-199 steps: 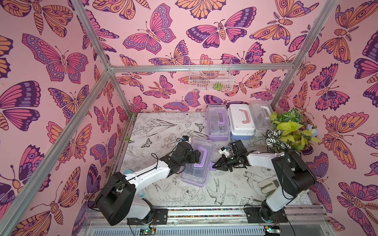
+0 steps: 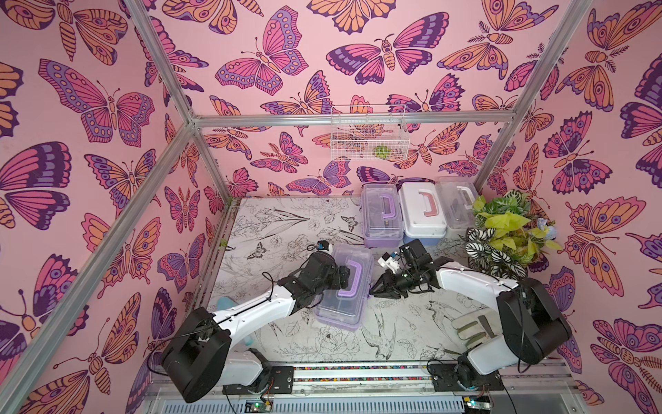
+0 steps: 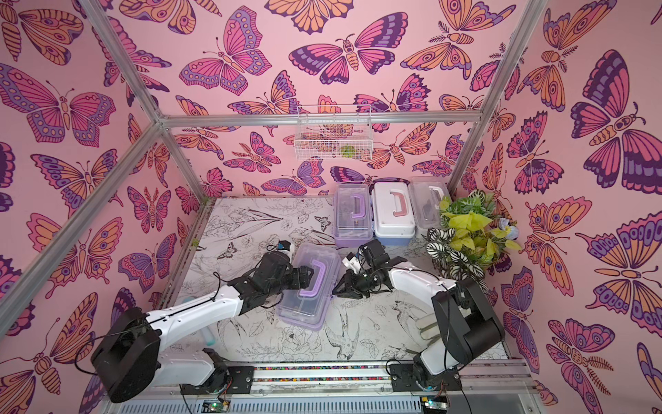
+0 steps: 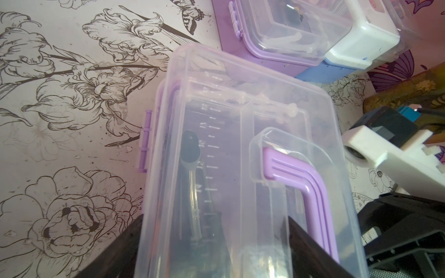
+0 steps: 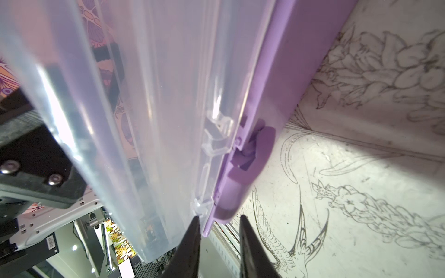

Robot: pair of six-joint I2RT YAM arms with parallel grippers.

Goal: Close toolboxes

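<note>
A purple toolbox with a clear lid and purple handle [image 4: 319,208] lies in mid-table. My left gripper [image 2: 338,276] is over its lid; in the left wrist view its blurred fingers rest around the lid's top, part open. My right gripper [image 2: 375,291] is low at the box's right side; in the right wrist view its blurred fingertips stand a little apart, just below a purple latch [image 5: 245,171] on the box's side. Whether anything is between them is unclear.
At the back stand a purple toolbox [image 2: 379,207], a white one [image 2: 422,207] and a clear one [image 2: 455,193]. A leafy plant [image 2: 513,227] is at the right. The table's back left is clear.
The right arm and gripper have shifted slightly toward the front and left along the box's side. The left arm and the box have moved only slightly.
</note>
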